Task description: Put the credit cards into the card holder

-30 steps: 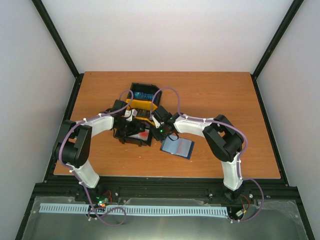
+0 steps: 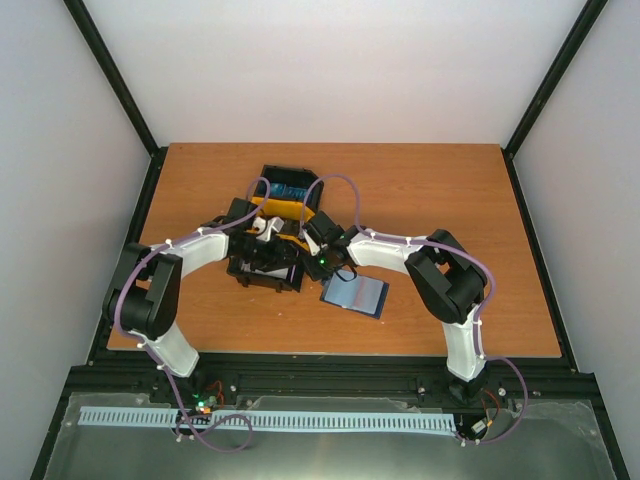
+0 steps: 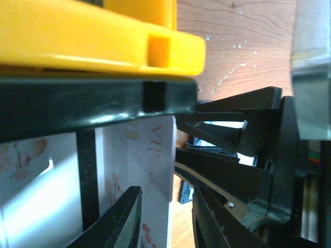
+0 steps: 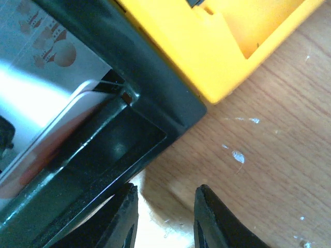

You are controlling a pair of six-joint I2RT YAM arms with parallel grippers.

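Observation:
A black case with yellow tiers stands at the table's middle-left; cards lie in its front compartment. In the left wrist view a white VIP card stands at the compartment's edge, right at my left gripper, whose fingers are apart with the card's edge visible between them. My right gripper is at the case's outer corner, fingers apart over bare wood; a card stands along the black wall there.
A blue card holder lies open on the table right of the case, below the right arm. The table's back and right are clear.
My left gripper and arm have shifted slightly over the front compartment, covering more of the red-marked card area. The right arm shows no visible change.

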